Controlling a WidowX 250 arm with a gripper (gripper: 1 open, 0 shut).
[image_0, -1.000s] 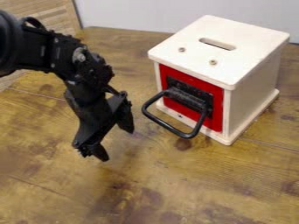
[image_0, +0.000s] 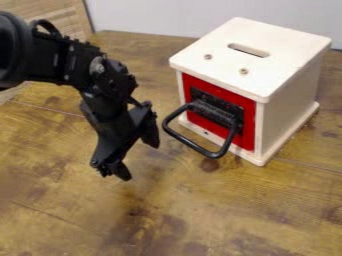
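A black robot arm comes in from the upper left, and its gripper (image_0: 118, 170) points down low over the wooden floor, fingers open with nothing visible between them. To its right stands a white box (image_0: 287, 95) with a slot and two small fittings on top and a red front panel (image_0: 245, 149). A black loop handle (image_0: 187, 142) on that panel sticks out toward the gripper, a short distance to its right.
The wooden surface (image_0: 147, 220) is clear in the foreground and to the right of the box. A light wall runs along the back, with a wooden panel at the upper left.
The gripper has shifted very slightly to the right and up over the last second. The box and its handle look unchanged.
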